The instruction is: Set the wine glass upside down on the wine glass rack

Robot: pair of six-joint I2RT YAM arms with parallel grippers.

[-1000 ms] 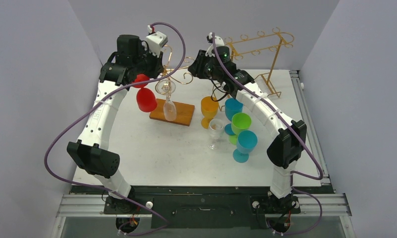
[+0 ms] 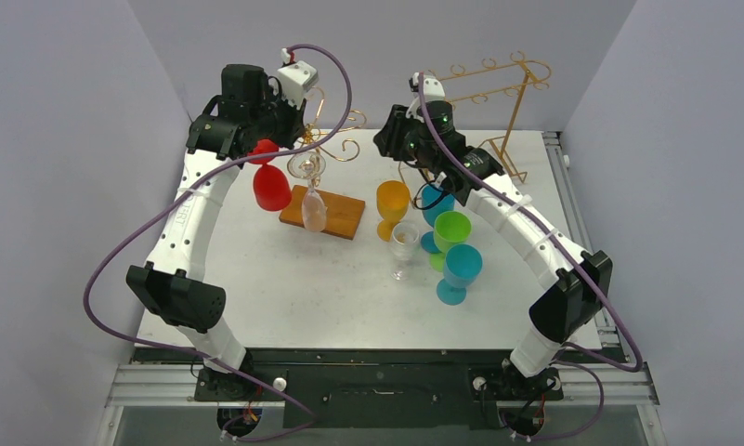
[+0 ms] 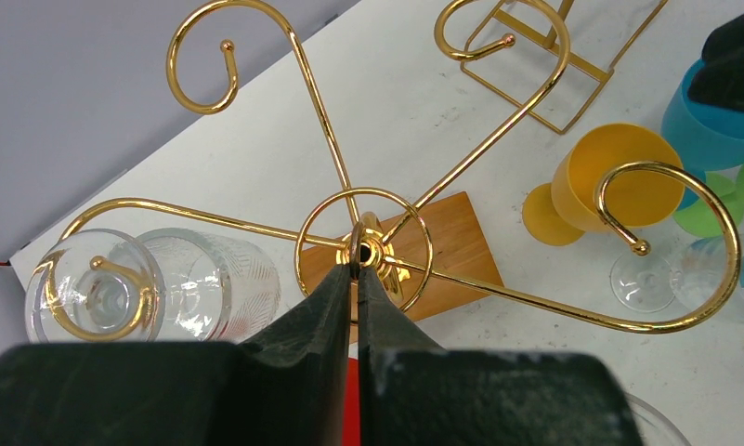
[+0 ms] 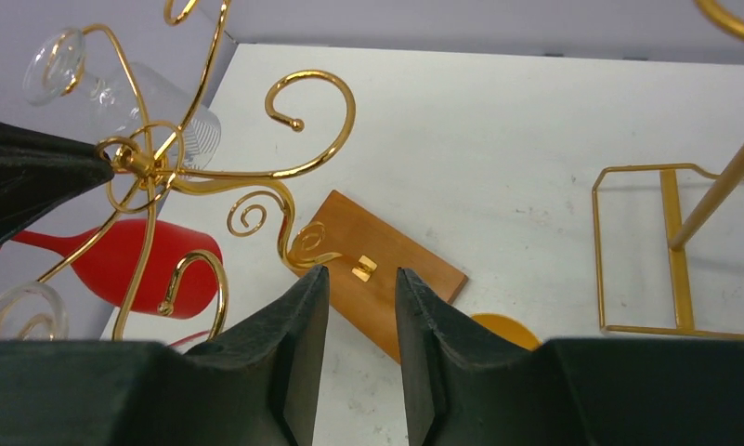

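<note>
The gold rack [image 3: 535, 295] with curled arms stands on a wooden base [image 2: 349, 214]. Its small top ring runs between the tips of my left gripper, which is shut on that thin ring. Upside down on the rack hang a red glass [image 4: 150, 265], a clear glass [image 2: 314, 212] at the front, and another clear glass [image 3: 201, 288] on a far arm. My right gripper is up to the right of the rack, its fingers apart with nothing between them. A clear wine glass [image 2: 404, 243] stands upright on the table.
Around that clear glass stand an orange goblet [image 2: 392, 200], a green goblet [image 2: 452, 229] and blue goblets, one nearest the front [image 2: 463, 267]. A tall gold rail rack [image 2: 512, 121] is at the back right. The front left of the table is clear.
Over the last moments my right arm has swung right, and its gripper is now farther from the rack. The rack's front clear glass has shifted slightly left. My left arm has barely moved.
</note>
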